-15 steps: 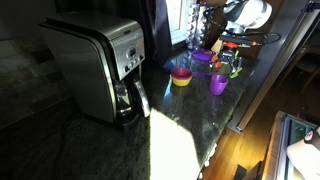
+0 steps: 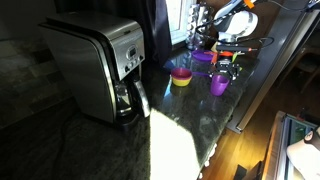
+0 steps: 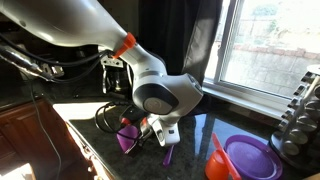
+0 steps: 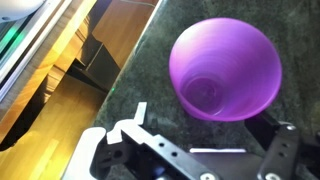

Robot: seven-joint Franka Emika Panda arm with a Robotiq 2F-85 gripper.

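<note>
A purple cup (image 2: pixel 219 85) stands upright on the dark counter, close to its front edge. From above, in the wrist view, the cup (image 4: pixel 222 70) shows its open mouth and empty inside. My gripper is open just beside the cup, with nothing held between its fingers. In exterior view 1 the gripper (image 2: pixel 226 69) appears right beside the cup's rim; whether they touch is unclear. Exterior view 2 has the cup (image 3: pixel 126 139) partly covered by the arm.
Stacked yellow and pink bowls (image 2: pixel 181 78) sit left of the cup. Farther along are a purple plate (image 3: pixel 262 160), a red-orange item (image 3: pixel 217 166) and a spice rack (image 3: pixel 300 115). A coffee maker (image 2: pixel 95 70) occupies the left. Counter between it and the bowls is mostly clear.
My gripper has come lower and left, closer to the cup, as the arm above shifted. The cup stands where it was.
</note>
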